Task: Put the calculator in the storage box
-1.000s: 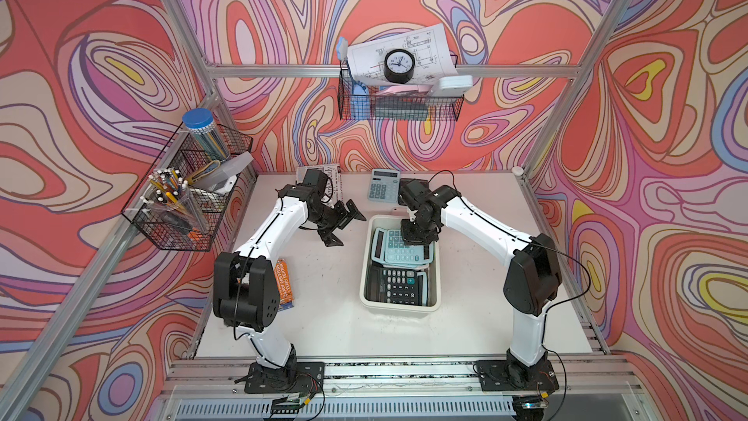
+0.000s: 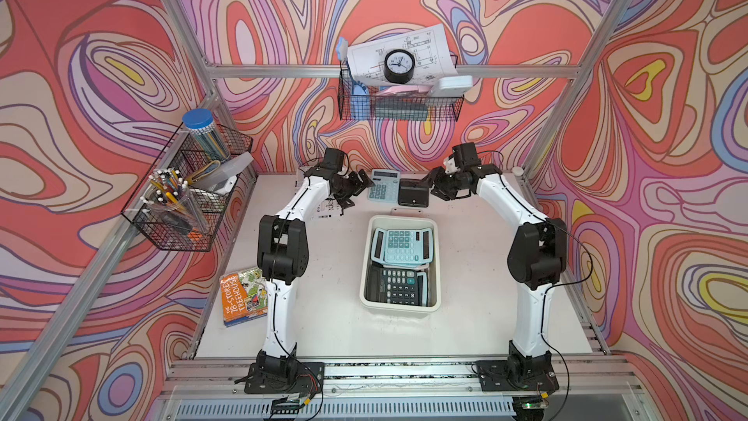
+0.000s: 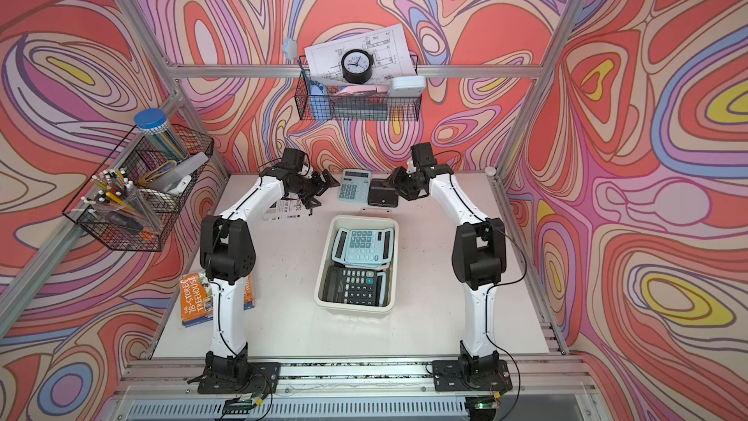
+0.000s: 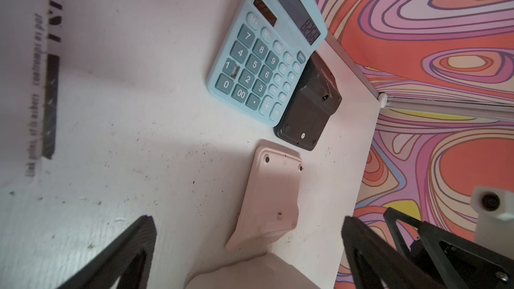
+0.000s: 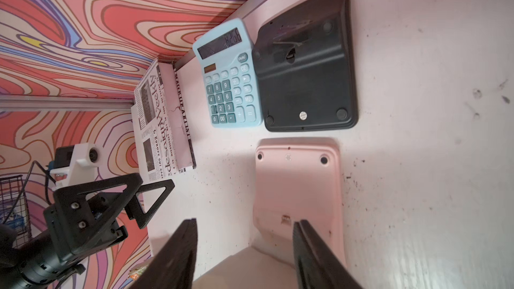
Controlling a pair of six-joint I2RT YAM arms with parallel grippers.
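A light blue calculator (image 5: pixel 230 83) lies face up at the back of the table, and a black calculator (image 5: pixel 310 69) lies face down against its right side. In front of them a pink calculator (image 5: pixel 297 184) rests face down, leaning up at its near end by the box. The white storage box (image 2: pixel 366 265) holds several calculators, a pale blue one (image 2: pixel 402 247) and a dark one (image 2: pixel 403 288) among them. My left gripper (image 2: pixel 354 189) is open, left of the blue calculator. Right of the black calculator, my right gripper (image 2: pixel 437 185) is open and empty.
A magazine (image 5: pixel 160 123) lies at the back left, under the left arm. Books (image 2: pixel 244 296) sit at the front left. Wire baskets hang at the left (image 2: pixel 187 210) and back (image 2: pixel 401 109). Clear table lies on both sides of the box.
My right gripper has moved from over the box to the back right, beside the black calculator. The left gripper has moved a little back and right.
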